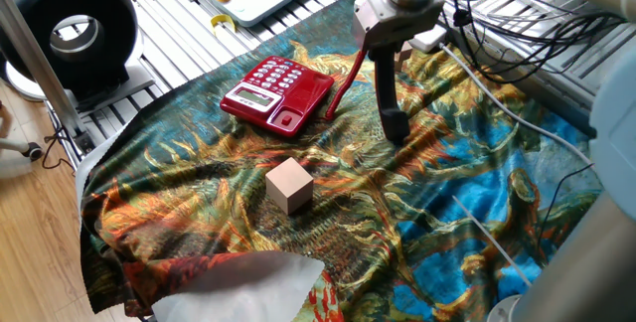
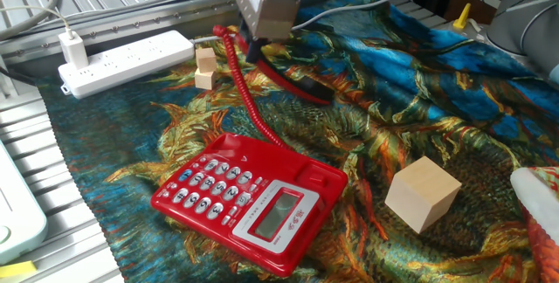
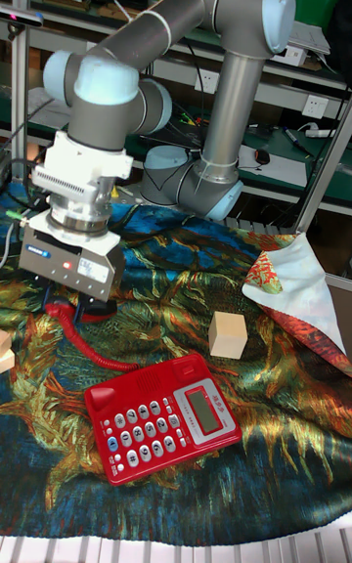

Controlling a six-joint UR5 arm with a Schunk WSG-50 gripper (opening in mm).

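Note:
My gripper [image 2: 254, 49] is shut on the telephone handset [image 2: 301, 88], a dark curved piece with a red edge. In exterior view 1 the handset [image 1: 389, 98] slants down from the gripper, its lower end close to the cloth; whether it touches is unclear. The fingers are largely hidden by the gripper body and handset. A red coiled cord [image 2: 240, 82] runs from the handset's upper end to the red telephone base [image 2: 201, 191], which lies flat with keypad and display facing up. The base's handset rest is empty. In exterior view 3 the gripper body stands behind the base [image 3: 156, 417].
A wooden cube [image 1: 289, 185] sits on the patterned cloth near the base. Small wooden blocks [image 2: 204, 69] and a white power strip [image 2: 127, 63] are behind it. Cables [image 1: 512, 103] run along the back edge. The cloth's front corner [image 1: 243, 287] is folded over.

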